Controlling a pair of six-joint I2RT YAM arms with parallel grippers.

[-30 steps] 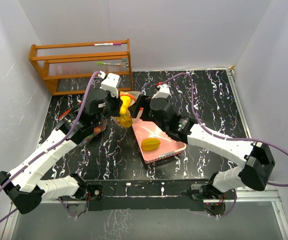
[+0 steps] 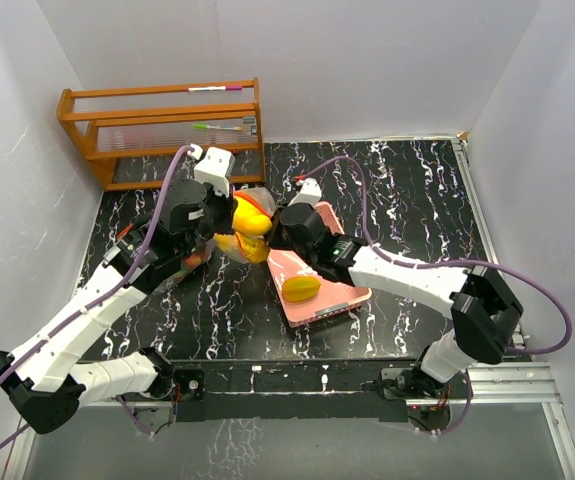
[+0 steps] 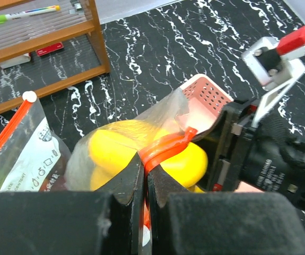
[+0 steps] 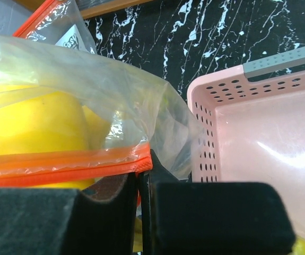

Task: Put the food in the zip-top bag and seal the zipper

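Note:
A clear zip bag [image 3: 102,154] with an orange zipper holds yellow food [image 2: 250,217], seen between both arms. My left gripper is shut on the bag's orange zipper edge. My right gripper, at the other side of the bag, is shut on the end of the orange zipper strip, with the clear plastic crumpled above it. A yellow piece of food [image 2: 300,288] lies in the pink basket [image 2: 322,314].
Another orange-zippered bag [image 3: 33,154] stands at the left. A wooden rack [image 2: 157,110] with markers is at the back left. The dark counter is clear at the right.
My right gripper has moved left and down to the bag and shut on it. More of the yellow food shows in the top view. The left arm has barely moved.

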